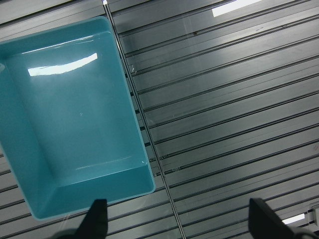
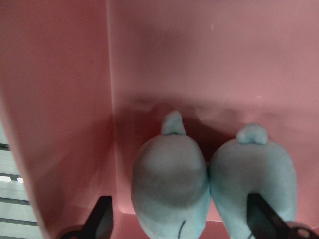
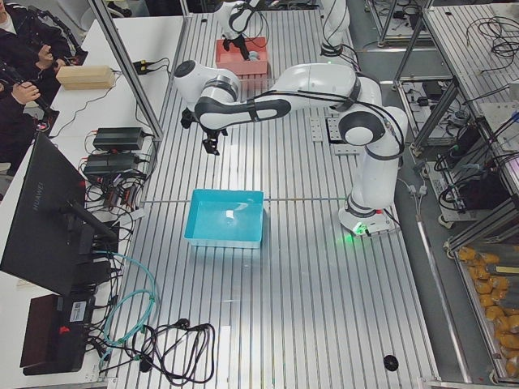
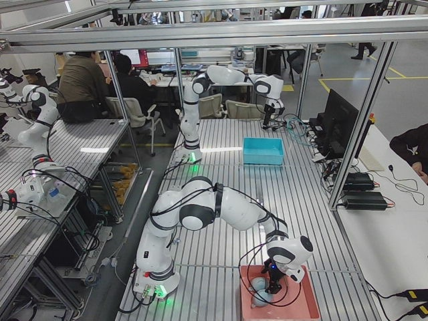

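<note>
Two light-blue plush toys, one (image 2: 169,184) beside the other (image 2: 261,174), lie touching inside the pink bin (image 2: 55,99) in the right wrist view. My right gripper is down in that bin, open, its fingers either side of the pair, the right finger overlapping the right toy. A teal bin (image 1: 79,129) stands empty on the slatted table. My left gripper hangs open above the table beside it, with nothing between its fingers.
The slatted table (image 3: 300,292) is clear around the teal bin. Cables (image 3: 178,356), a monitor (image 3: 49,219) and power supplies (image 3: 113,162) line one side, with metal frame posts nearby.
</note>
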